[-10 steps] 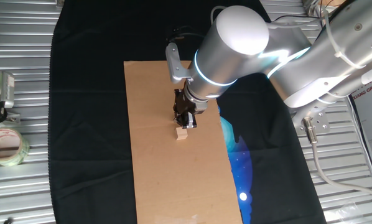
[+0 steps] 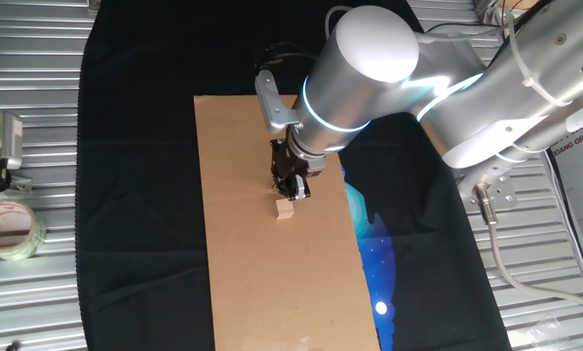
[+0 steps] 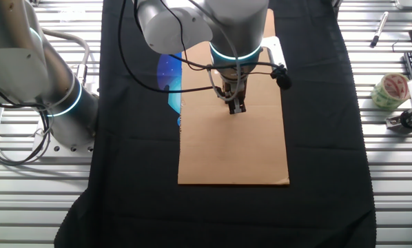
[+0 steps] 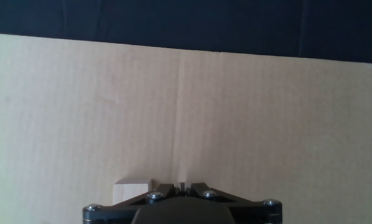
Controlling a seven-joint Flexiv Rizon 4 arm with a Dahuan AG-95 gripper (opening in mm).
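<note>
A small pale wooden block point(image 2: 285, 210) rests on the cardboard sheet, right by the tips of my gripper point(image 2: 297, 190). In the wrist view the same kind of block point(image 4: 131, 190) shows at the lower left, outside the fingers and partly covered by the gripper's linkage. My gripper is shut there, its tips together with no object visible between them. From the opposite side, the gripper point(image 3: 236, 107) points down over the cardboard, and I cannot make out the block.
The brown cardboard sheet point(image 2: 262, 283) lies on black cloth point(image 2: 140, 195), with a blue printed piece point(image 2: 377, 263) sticking out along one edge. A tape roll point(image 2: 12, 230) and a metal device point(image 2: 11, 141) stand off the cloth. Most of the cardboard is bare.
My arm has shifted very slightly to the left in exterior view 1. The block has stayed where it was.
</note>
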